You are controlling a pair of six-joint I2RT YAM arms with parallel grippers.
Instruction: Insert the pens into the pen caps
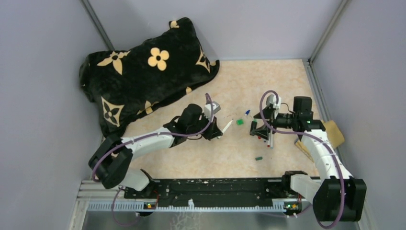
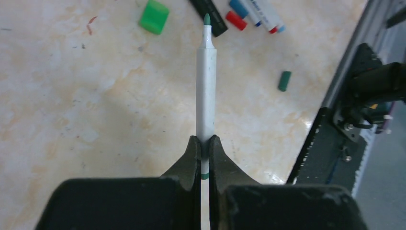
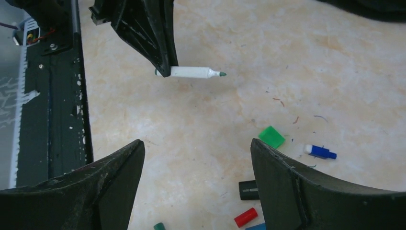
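Note:
My left gripper is shut on a white pen (image 2: 206, 86) with a green tip, held near its rear end, the tip pointing away from the fingers. My right gripper stands open with nothing between its fingers, above the right-hand group of pens and caps. Beneath it lie a black object (image 3: 248, 190), a red cap (image 3: 245, 217) and white pens (image 2: 268, 14). A blue cap (image 3: 321, 151) lies beside a green block (image 3: 271, 136). A small green cap (image 2: 285, 80) lies apart, nearer the table's front.
A black patterned blanket (image 1: 143, 81) covers the back left. A yellow board (image 1: 335, 134) lies at the right edge, partly under the right arm. The middle and front left of the table (image 1: 215, 158) are clear.

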